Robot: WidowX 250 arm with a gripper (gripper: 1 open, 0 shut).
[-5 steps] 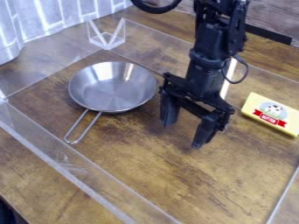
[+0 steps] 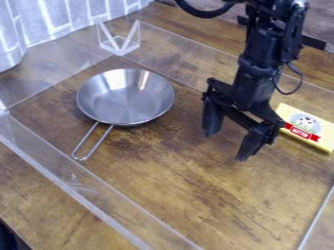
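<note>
My black gripper [image 2: 239, 131] hangs over the wooden table right of centre, its two fingers spread apart and pointing down, with no object visible between them. To its left lies a steel pan [image 2: 124, 95] with a wire handle reaching toward the lower left. Just right of the gripper, a yellow package [image 2: 308, 138] with a red label lies on the table, partly behind the arm.
A small white wire object [image 2: 119, 39] stands at the back left beside a pale translucent curtain or sheet. Clear strips or edges run along the left and lower right. The lower middle of the table [image 2: 170, 195] is bare.
The arm and gripper have shifted to the right, nearer the yellow package. The pan has stayed in place.
</note>
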